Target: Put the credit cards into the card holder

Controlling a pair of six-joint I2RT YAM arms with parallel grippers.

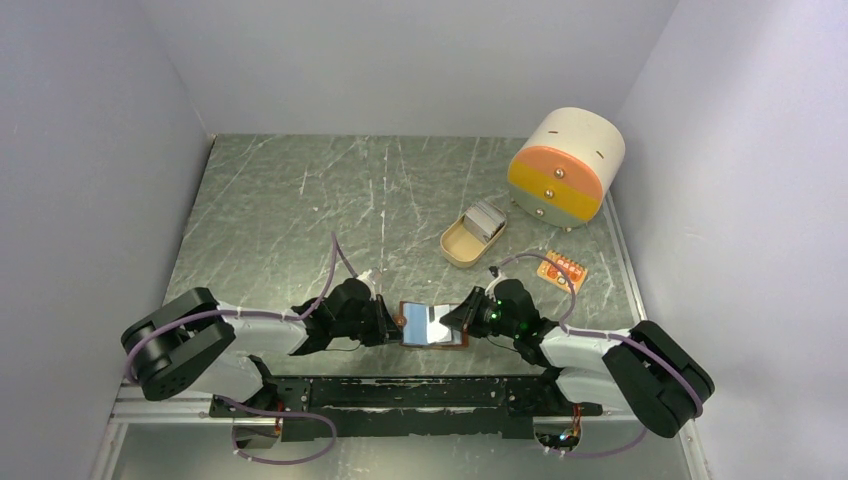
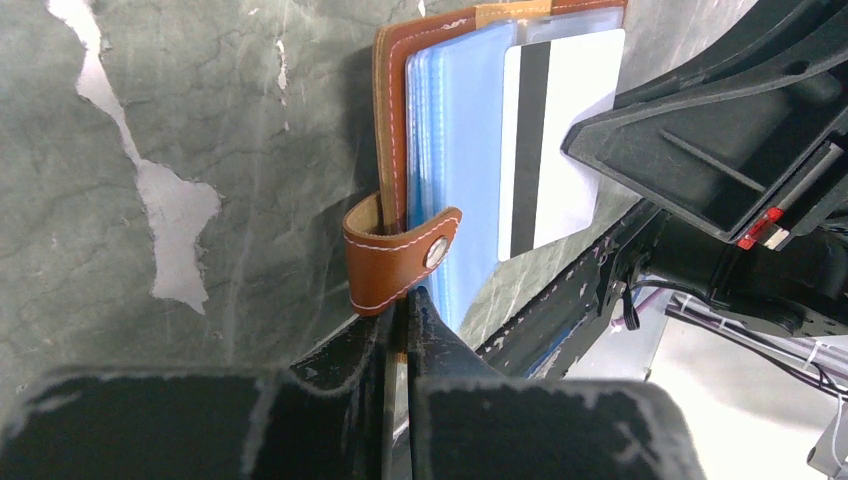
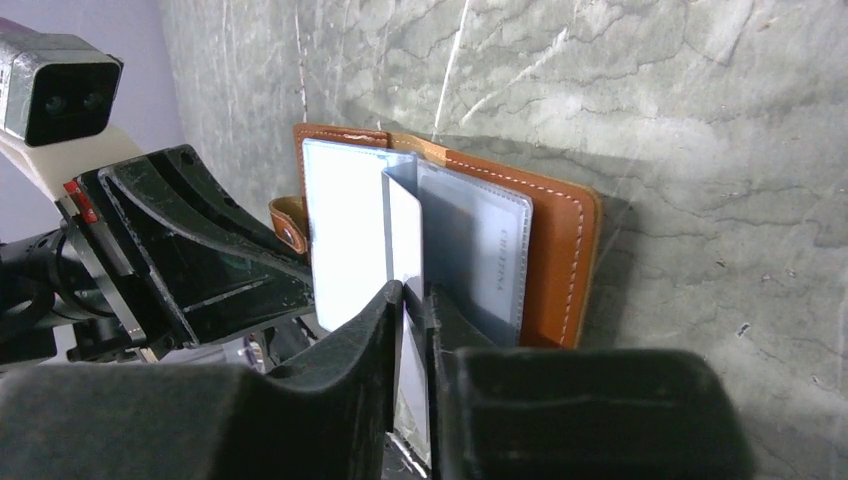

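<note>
The brown leather card holder (image 1: 404, 341) lies open at the table's front, its clear bluish sleeves (image 2: 458, 150) showing. A white card with a black stripe (image 2: 575, 130) lies over the sleeves. My left gripper is shut on the holder's edge beside its snap strap (image 2: 405, 258). From the other side, my right gripper is shut with a thin white edge (image 3: 405, 225) between its fingers, raised along the card. Whether that edge is card, sleeve or both I cannot tell. The lower part of the card is hidden by the right fingers.
Behind the holder stands a tan tray (image 1: 447, 250) with a stack of grey-white cards (image 1: 484, 221) at its far end. A drawer box (image 1: 575, 150) and an orange card or packet (image 1: 562, 270) are on the right. The table's left half is clear.
</note>
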